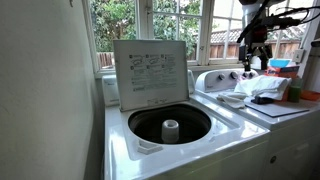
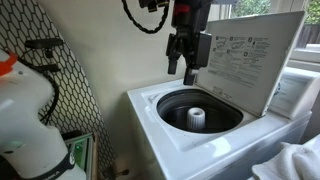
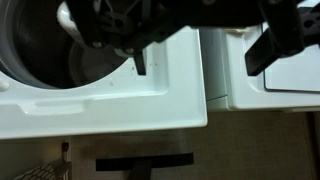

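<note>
The top-loading washer (image 1: 200,150) stands with its lid (image 1: 150,72) raised; a pale agitator (image 1: 170,132) rises in the dark tub (image 2: 225,115). Above the machines, my gripper (image 2: 180,76) points down, apart from every surface. Its fingers stand well apart in the wrist view, where the gripper is open over the gap between the two machines, with nothing between the fingers. In exterior view 1, the gripper (image 1: 254,58) appears at the upper right, in front of the window. A white cloth (image 1: 262,86) lies on the neighbouring machine.
A green bottle (image 1: 294,91) and an orange container (image 1: 279,63) stand near the cloth at the right. The raised lid is a tall obstacle behind the tub. The washer's front rim (image 3: 100,115) is bare.
</note>
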